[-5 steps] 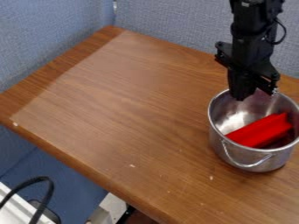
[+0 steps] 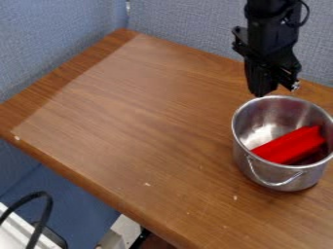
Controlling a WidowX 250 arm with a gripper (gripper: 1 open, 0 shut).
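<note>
My black gripper (image 2: pixel 267 78) hangs at the upper right, shut, above the back rim of a steel pot (image 2: pixel 271 175) on the right side of the wooden table. Nothing shows between its fingers. A red object (image 2: pixel 283 146) lies inside the pot.
The wooden table (image 2: pixel 124 117) is bare across the left and middle. Grey padded walls (image 2: pixel 46 44) stand along the back and left. A black cable and a white item sit off the table at the lower left.
My gripper has risen and shifted slightly left, away from the pot's interior. The pot and red object look unmoved.
</note>
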